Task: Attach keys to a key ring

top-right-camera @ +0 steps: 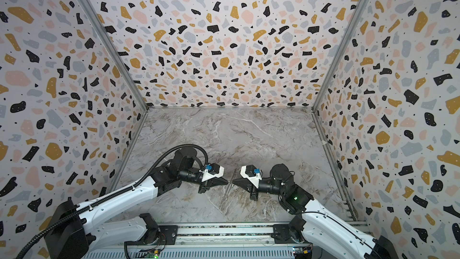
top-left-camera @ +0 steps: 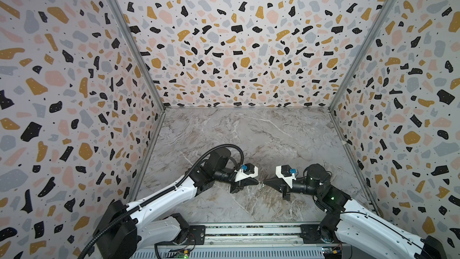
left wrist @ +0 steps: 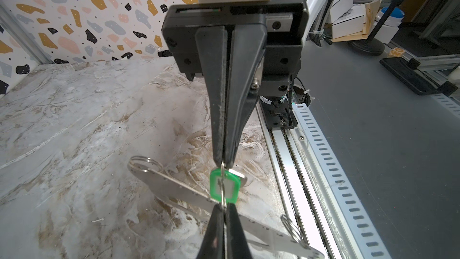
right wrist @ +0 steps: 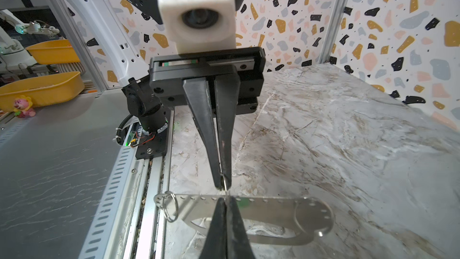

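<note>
My left gripper (top-left-camera: 256, 182) and right gripper (top-left-camera: 266, 181) face each other, tip to tip, above the table. Both are shut. Seen edge-on in the left wrist view, a thin metal ring (left wrist: 222, 185) spans the small gap, its ends reaching into both sets of fingertips. A key with a green head (left wrist: 232, 188) sits at this ring, close to the right fingertips. Crossing the gap is a long flat metal key holder (left wrist: 177, 189), with small rings (left wrist: 145, 162) at its ends. The right wrist view shows the holder (right wrist: 282, 211) lengthwise, one end ring (right wrist: 169, 206) standing out; the green head is mostly hidden there.
The marbled table (top-left-camera: 249, 129) is otherwise bare, with free room behind the arms. A metal rail (top-left-camera: 254, 227) runs along its front edge. Patterned walls (top-left-camera: 244, 43) close off the back and sides.
</note>
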